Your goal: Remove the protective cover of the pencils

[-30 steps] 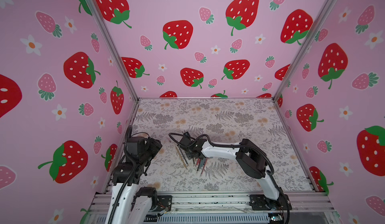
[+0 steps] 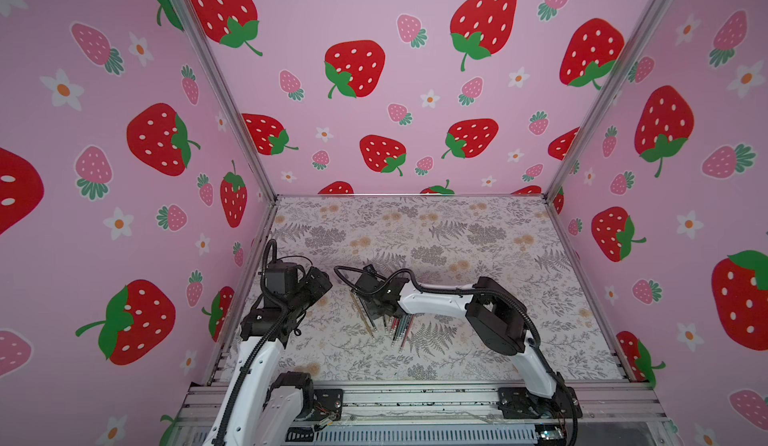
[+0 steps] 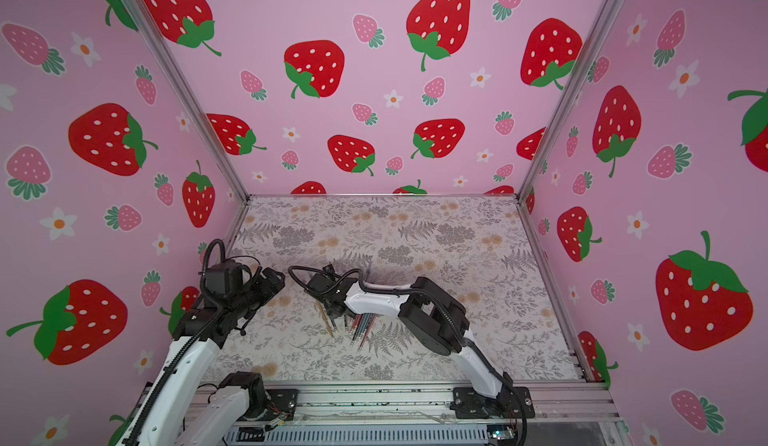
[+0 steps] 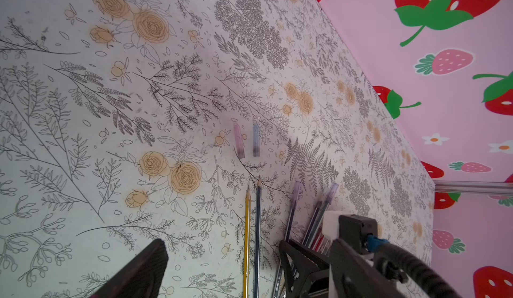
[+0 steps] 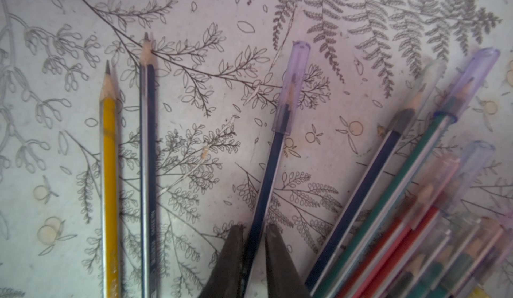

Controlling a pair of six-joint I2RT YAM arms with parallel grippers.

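In the right wrist view my right gripper is low over a capped dark blue pencil [image 5: 275,156], its fingers either side of the barrel, part open. That pencil's purple cap [image 5: 291,68] is on its tip. A yellow pencil [image 5: 109,180] and a navy pencil [image 5: 147,180] lie uncapped to its left; several capped pencils [image 5: 398,185] lie to its right. Two loose caps [image 4: 238,140] lie above the uncapped pencils in the left wrist view. My left gripper stands open, raised to the left of the pencils.
The floral-patterned table [image 2: 480,238] is mostly clear at the back and right. Strawberry-printed walls and metal rails bound it. The right arm reaches across the table's middle over the pencils.
My left arm has risen and shifted slightly toward the back and right. The right arm has moved very little over the pencils.
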